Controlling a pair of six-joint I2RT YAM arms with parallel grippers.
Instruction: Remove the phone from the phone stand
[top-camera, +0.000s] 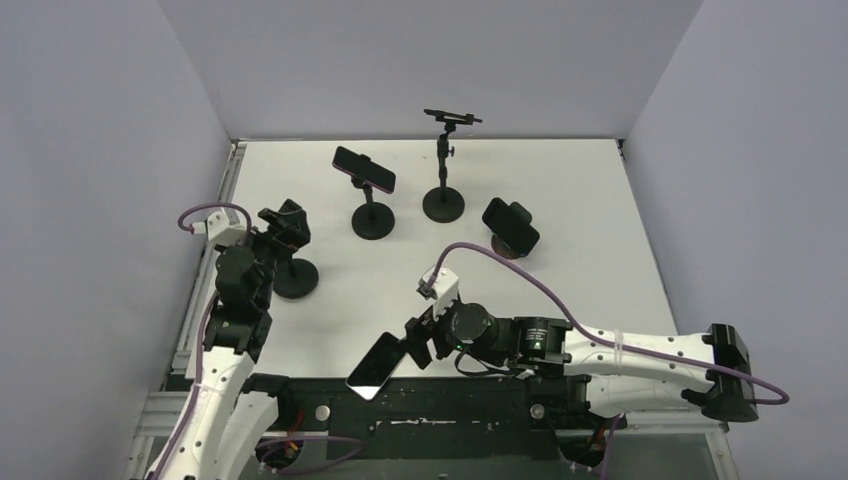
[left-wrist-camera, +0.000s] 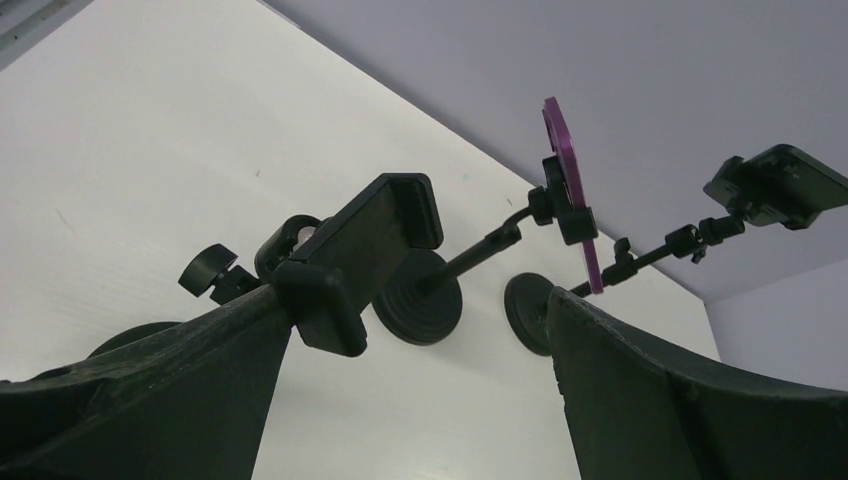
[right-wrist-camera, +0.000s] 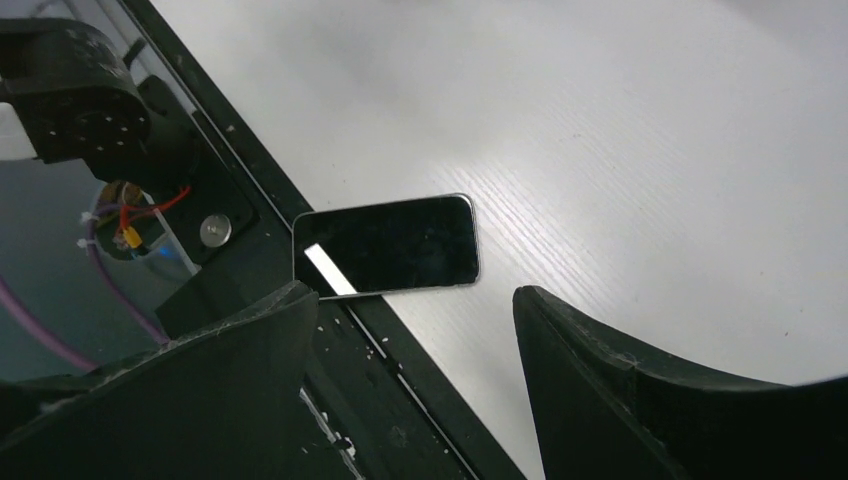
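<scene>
A black phone (top-camera: 376, 365) (right-wrist-camera: 385, 245) lies flat at the table's front edge. Just right of it is my right gripper (top-camera: 420, 340), fingers apart with nothing between them. My left gripper (top-camera: 290, 222) is open at the left stand (top-camera: 296, 278), whose empty-looking holder (left-wrist-camera: 355, 260) sits at its left finger. The middle stand holds a phone in a purple case (top-camera: 364, 168) (left-wrist-camera: 571, 190). The tall back stand's top (top-camera: 452, 115) (left-wrist-camera: 775, 185) is seen edge-on. A dark phone or holder (top-camera: 510, 225) tops the right stand.
Pale walls (top-camera: 130, 150) border the table on the left, back and right. The white tabletop (top-camera: 590, 270) is clear between the stands and the front edge, apart from the lying phone and my right arm.
</scene>
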